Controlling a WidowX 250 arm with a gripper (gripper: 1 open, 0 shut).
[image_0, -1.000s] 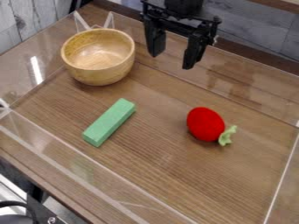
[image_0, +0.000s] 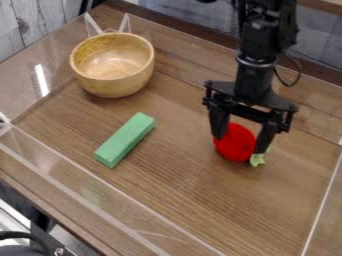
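The black gripper (image_0: 249, 118) hangs over a red round object (image_0: 235, 145) with a green leafy top (image_0: 257, 159), on the right of the wooden table (image_0: 174, 200). Its open fingers reach down on either side of the red object, which is partly hidden behind them. Whether they touch it cannot be told.
A tan wooden bowl (image_0: 111, 62) stands at the back left. A green rectangular block (image_0: 124, 138) lies at the middle left. The front of the table is clear, and a wall edge runs along the back right.
The gripper has come forward and down from the back of the table to the red object. The bowl, block and red object look to be in the same places.
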